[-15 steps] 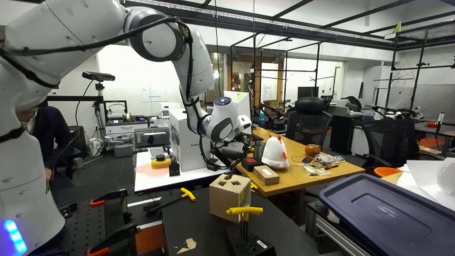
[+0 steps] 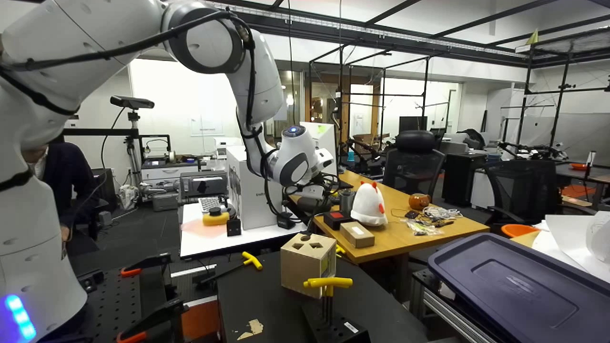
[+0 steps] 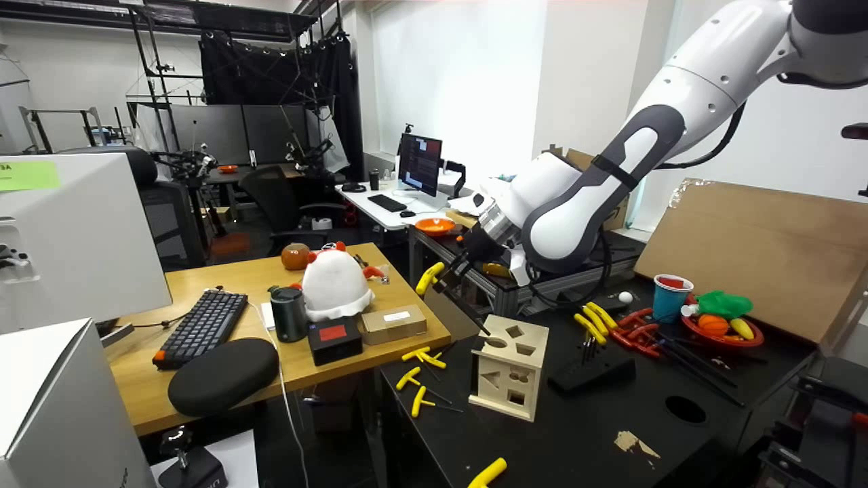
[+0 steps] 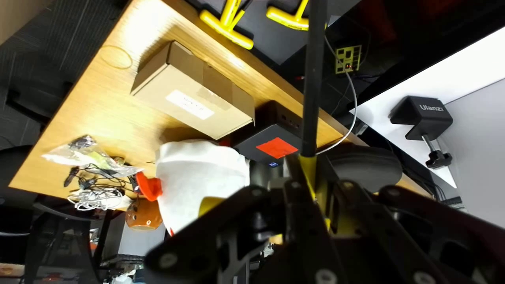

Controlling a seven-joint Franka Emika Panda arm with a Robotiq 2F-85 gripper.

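Note:
My gripper is shut on a yellow-handled T-shaped hex key, whose dark shaft (image 4: 313, 90) runs to the top of the wrist view. In exterior view 2 the held key's yellow handle (image 3: 428, 278) shows beside the gripper (image 3: 456, 267), its shaft slanting down to the right. The shaft's lower end appears close to the top of a wooden shape box (image 3: 513, 370); whether they touch I cannot tell. Holes cover the box's top and one side. Close by, a black stand (image 3: 598, 374) bears more yellow-handled keys (image 3: 591, 324).
Several loose yellow hex keys (image 3: 419, 401) lie on the black table (image 3: 561, 443). Beyond the box, a wooden desk (image 2: 400, 228) carries a cardboard box (image 2: 357, 235), a black box (image 2: 337, 219) and a white plush (image 2: 369, 205). A red bowl (image 3: 722, 335) sits farther right in exterior view 2.
In exterior view 1 the hand has shifted slightly up and to the left. The wooden box, the stand and the loose keys have stayed where they were.

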